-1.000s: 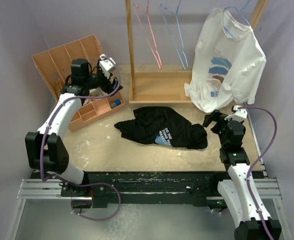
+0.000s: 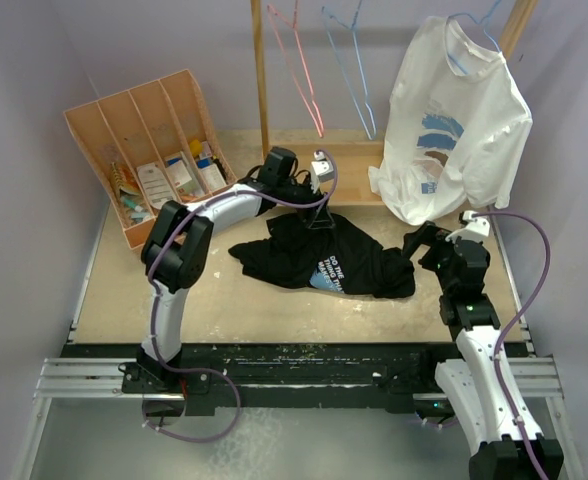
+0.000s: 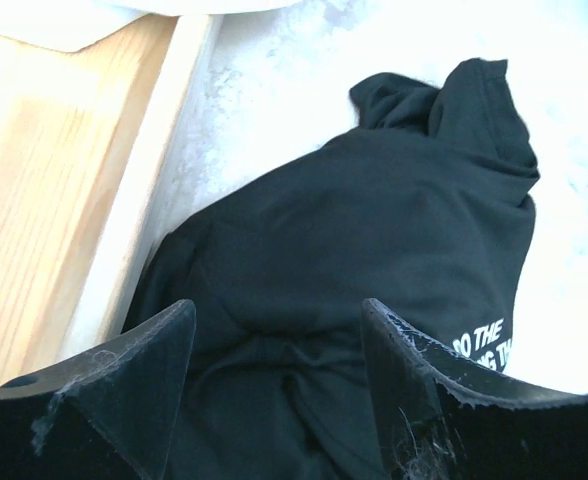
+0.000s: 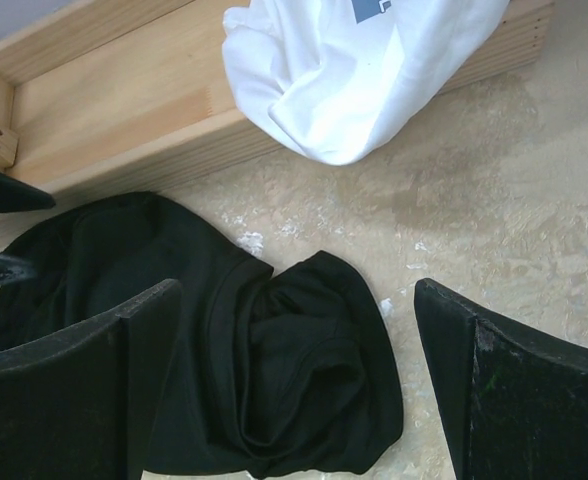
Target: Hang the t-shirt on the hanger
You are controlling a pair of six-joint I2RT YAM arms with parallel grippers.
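A black t-shirt (image 2: 364, 262) with white lettering lies crumpled on the table, filling much of both wrist views (image 3: 344, 230) (image 4: 134, 260). My left gripper (image 2: 318, 205) hangs over the shirt's upper part beside the wooden rack base, fingers apart with nothing clearly held (image 3: 274, 350). My right gripper (image 2: 422, 240) stands open at the shirt's right end, above its folded edge (image 4: 294, 360). A pink hanger (image 2: 305, 80) and a blue hanger (image 2: 363, 80) hang empty from the rack.
A white t-shirt (image 2: 454, 120) hangs on a blue hanger at the back right, its hem resting by the wooden rack base (image 4: 114, 80). A divided wooden organiser (image 2: 124, 120) stands at the left. Bare table (image 2: 224, 310) shows in front of the shirt.
My left arm has swung rightward from over the organiser to over the black t-shirt. The right arm and the shirt look unchanged.
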